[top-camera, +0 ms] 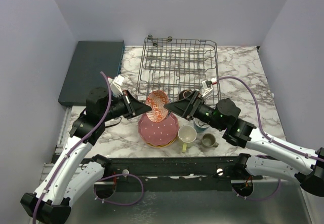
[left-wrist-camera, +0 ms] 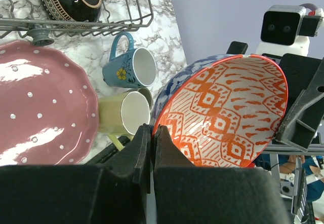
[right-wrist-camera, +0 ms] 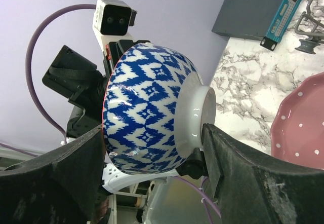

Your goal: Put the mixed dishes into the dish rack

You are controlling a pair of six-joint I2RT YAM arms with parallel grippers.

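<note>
A bowl, orange-patterned inside [top-camera: 157, 106] and blue and white outside [right-wrist-camera: 147, 107], is up in the air between both arms. My left gripper is shut at its thin rim, the fingertips pressed together there. From the other side, my right gripper has its fingers spread wide, one beside the rim and one by the white foot; whether they touch is unclear. Below lies a pink dotted plate [top-camera: 158, 130] on a yellow-edged one. The wire dish rack [top-camera: 177, 64] stands behind, with a black bowl [left-wrist-camera: 76, 1] in its front part.
A pale green mug [top-camera: 187, 134], a blue flowered mug [left-wrist-camera: 132, 68] and a grey-green cup [top-camera: 208, 140] are on the marble counter [top-camera: 248, 82] at front right. A dark box [top-camera: 92, 72] lies back left. Most of the rack is empty.
</note>
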